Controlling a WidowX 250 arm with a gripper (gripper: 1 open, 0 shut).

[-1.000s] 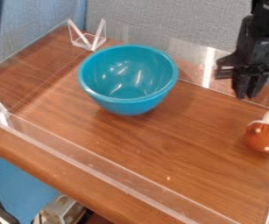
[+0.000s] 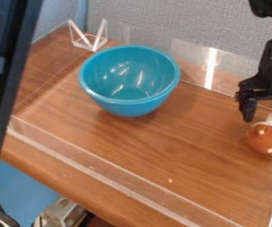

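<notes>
My black gripper is at the right edge of the view, open, its fingers pointing down just above an orange-brown round object with a white top, like a toy mushroom, which rests on the wooden table. A teal bowl sits left of centre toward the back of the table, empty as far as shows.
A clear plastic stand stands at the back left corner. A grey wall backs the table. A dark panel fills the left edge. The table's front middle is clear.
My gripper has moved right and down, from over the back of the table to just above the orange-brown object. The bowl and that object have not moved.
</notes>
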